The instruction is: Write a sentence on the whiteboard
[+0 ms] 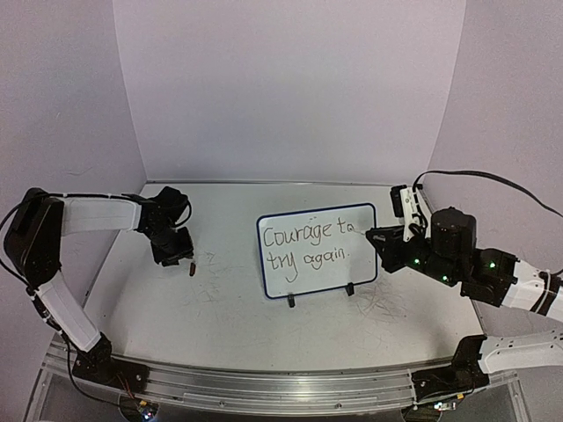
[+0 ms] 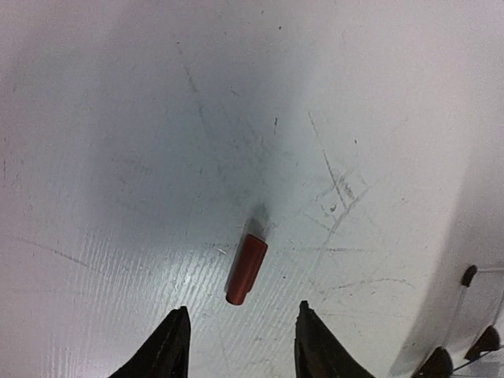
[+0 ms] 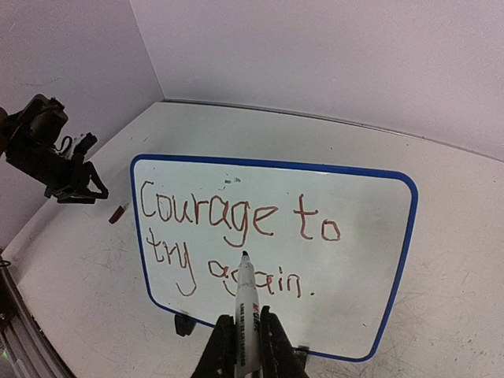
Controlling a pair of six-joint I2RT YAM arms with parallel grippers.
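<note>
The blue-framed whiteboard (image 1: 318, 281) leans on its feet and bears "Courage to try again." in reddish-brown letters, also legible on the board (image 3: 354, 260) in the right wrist view. My right gripper is shut on a white marker (image 3: 247, 295), its dark uncapped tip pointing toward the board; whether it touches cannot be told. In the left wrist view a dark red cap (image 2: 247, 270) lies on the table, ahead of my left gripper. That gripper's fingers (image 2: 175, 339) stand apart, open and empty. From above, the cap (image 1: 193, 269) is just beside the left hand.
Black feet (image 1: 291, 301) hold up the board's lower edge. Bare table (image 1: 220, 325) stretches between the left arm and the board, with faint scribbles on it. Grey walls (image 1: 290, 97) close off the back and sides.
</note>
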